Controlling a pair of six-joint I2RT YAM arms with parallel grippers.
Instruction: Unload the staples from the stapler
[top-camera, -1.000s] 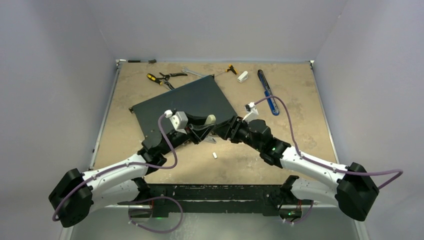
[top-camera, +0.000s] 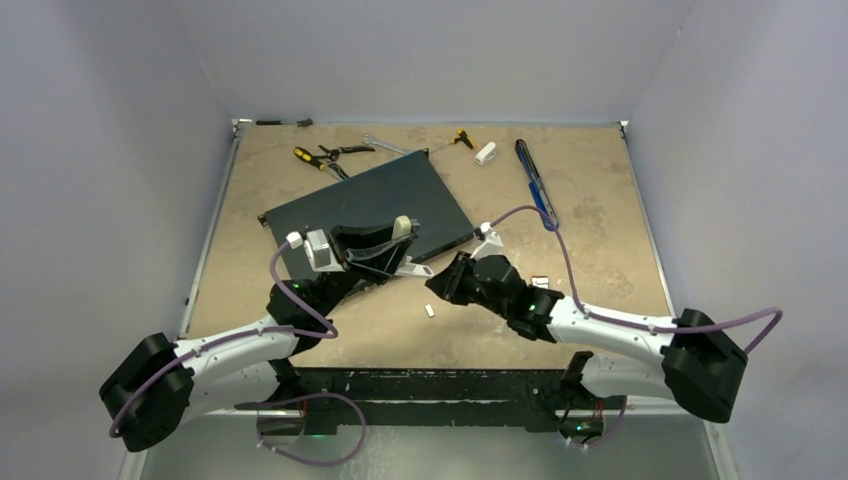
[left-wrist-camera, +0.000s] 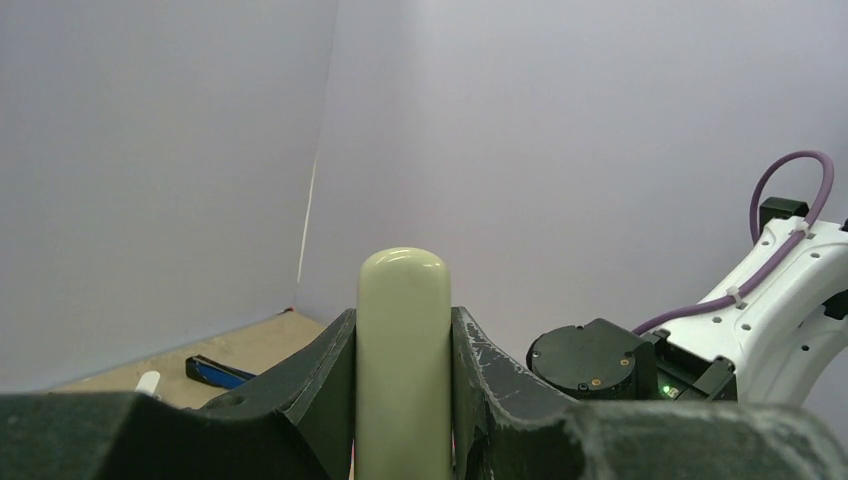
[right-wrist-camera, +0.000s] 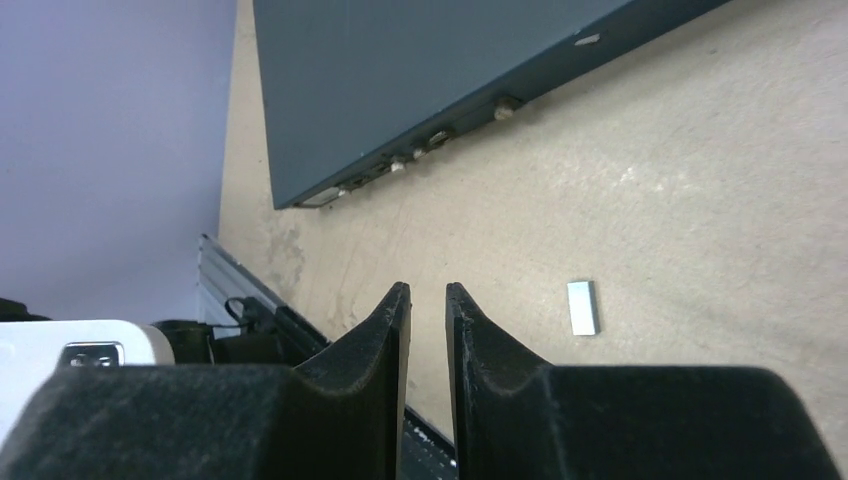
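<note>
My left gripper (top-camera: 400, 240) is shut on the stapler, raised over the dark panel's front part; its pale cream body (left-wrist-camera: 403, 370) stands between the fingers in the left wrist view, and a light piece pokes out toward the right arm in the top view. My right gripper is just right of and below it, its fingertips close together, with only a narrow gap and nothing clearly visible between them. A small white strip (right-wrist-camera: 582, 307), perhaps staples, lies on the table beneath, in front of the panel.
The dark panel (top-camera: 370, 190) covers the middle-left of the table. Pliers (top-camera: 320, 162), a wrench (top-camera: 385, 143), a small white object (top-camera: 486, 153) and a blue-black tool (top-camera: 537, 185) lie toward the back. The right side of the table (top-camera: 610, 240) is mostly clear.
My left gripper has moved left with the stapler. My right gripper has drawn slightly down and apart from it, so the light piece of the stapler shows between them.
</note>
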